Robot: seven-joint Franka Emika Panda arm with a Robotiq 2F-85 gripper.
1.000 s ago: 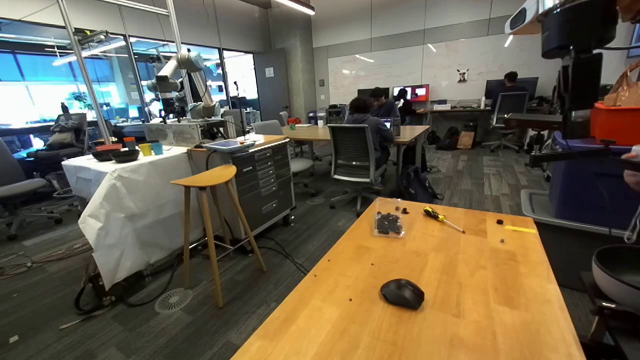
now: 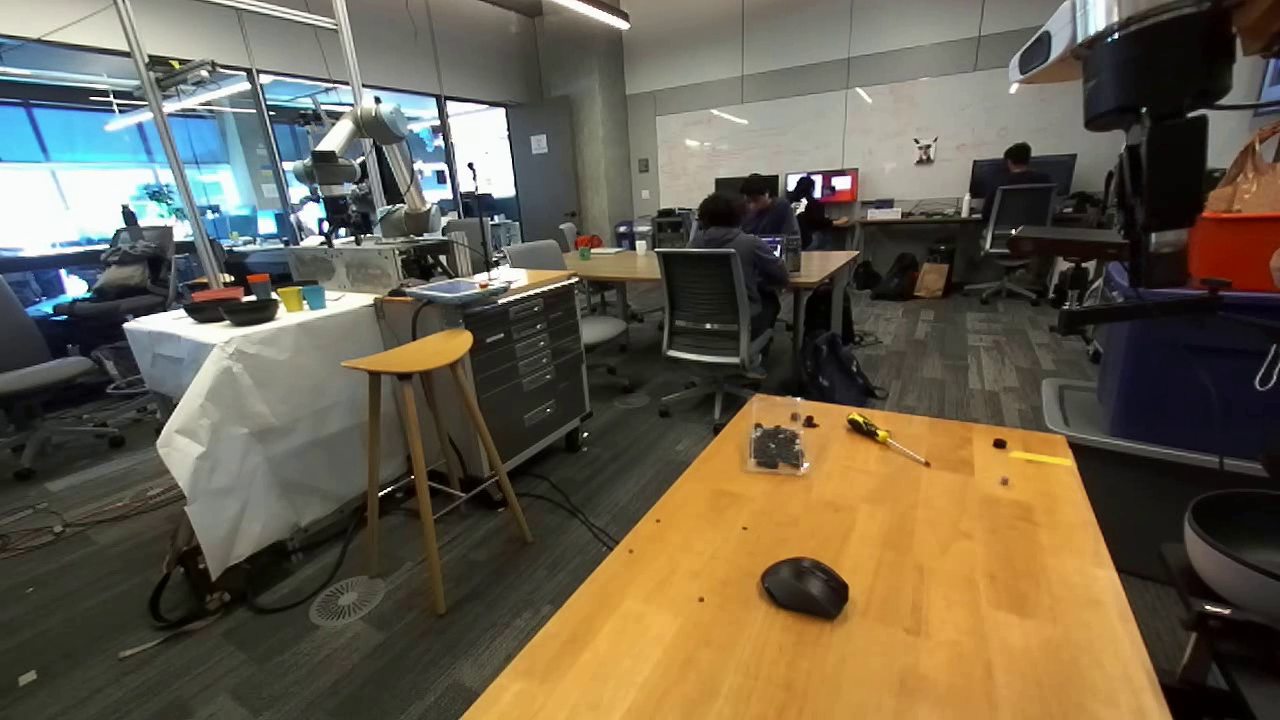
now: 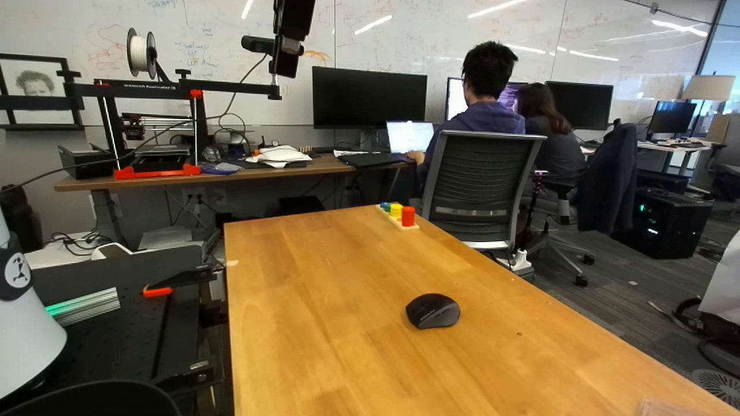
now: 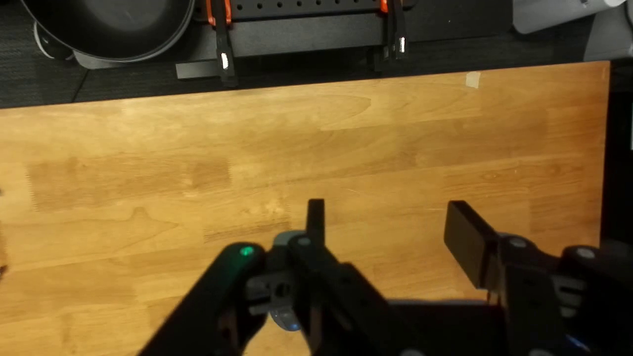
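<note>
High over the wooden table (image 4: 196,207), my gripper looks down with its two black fingers apart. Only table surface shows in the gap between them. In exterior view 1 the dark arm end (image 2: 1164,180) hangs at the upper right, well above the tabletop; its fingers are hard to make out there. A black computer mouse (image 2: 805,588) rests on the bare wood, also seen as a grey-sided mouse (image 3: 433,311) in exterior view 2. The gripper's body covers much of the lower wrist view.
At the far end lie a clear box of small black parts (image 2: 777,442), a yellow screwdriver (image 2: 885,438) and yellow tape (image 2: 1039,457). A colored block toy (image 3: 400,215) stands at another table edge. Beyond the table edge is a dark pan (image 4: 118,23). The middle is mostly clear.
The arm end in exterior view 1 has shifted very slightly. A person's hand at the right edge has gone from sight. The mouse and other tabletop items have stayed put.
</note>
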